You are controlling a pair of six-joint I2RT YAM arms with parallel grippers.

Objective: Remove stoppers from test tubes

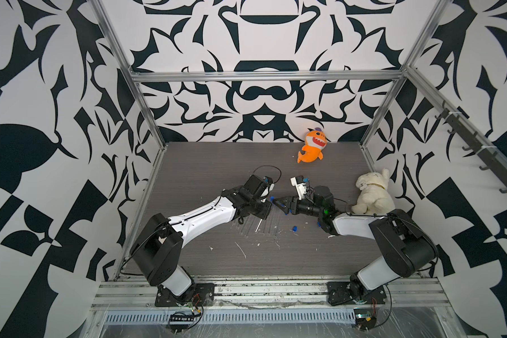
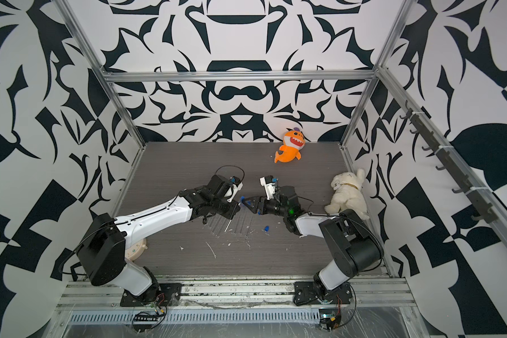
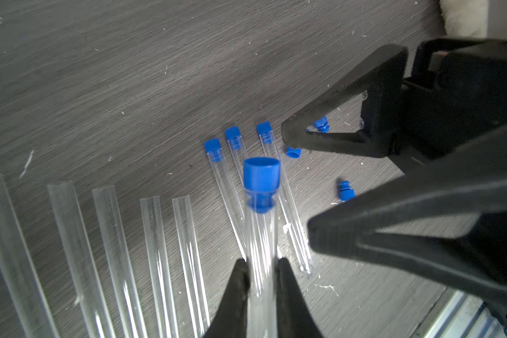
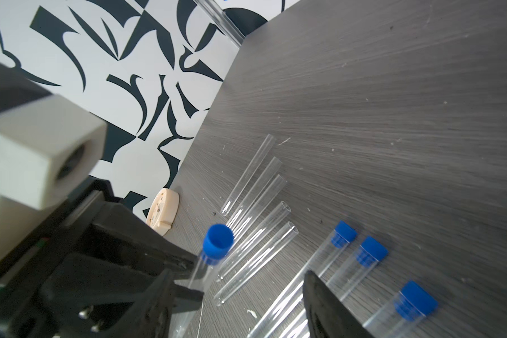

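Note:
My left gripper is shut on a test tube [image 3: 261,248] held raised, its blue stopper [image 3: 261,177] uppermost. My right gripper stands open just beside that stopper, its fingertips apart in the left wrist view. On the table below lie stoppered tubes [image 3: 225,186] and several open, empty tubes [image 3: 112,236] in a row to their left. Loose blue stoppers [image 3: 346,191] lie to the right, partly hidden by the right gripper.
An orange shark toy [image 1: 311,147] lies at the back right, a white plush bear [image 1: 374,194] at the right edge, and a pale round object [image 4: 162,209] at the left edge. The back left of the table [image 1: 219,163] is clear.

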